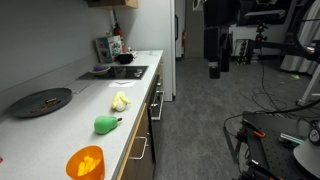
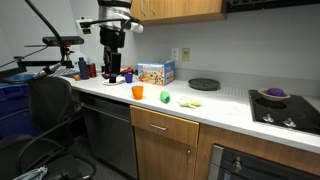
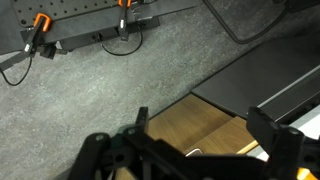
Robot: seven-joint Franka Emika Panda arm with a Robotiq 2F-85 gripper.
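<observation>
My gripper is open, its two dark fingers wide apart with only grey floor and the cabinet front between them. In exterior view 1 the gripper [image 1: 214,70] hangs over the floor, to the right of the counter. An orange bowl [image 1: 86,169] with something yellow inside stands near the counter's close edge. Beyond it lies a green rounded object [image 1: 106,125], and then a pale yellow item [image 1: 121,102]. The same orange bowl [image 2: 138,92] and green object [image 2: 164,97] appear on the counter in exterior view 2, apart from the gripper [image 2: 110,72].
A black round pan [image 1: 40,102] lies by the wall. Farther along is a dark cooktop [image 1: 120,73] with a purple item [image 2: 273,92] on it. A colourful box [image 2: 156,73] and several bottles stand at the other end. Bare floor [image 1: 195,125] lies beside the cabinets.
</observation>
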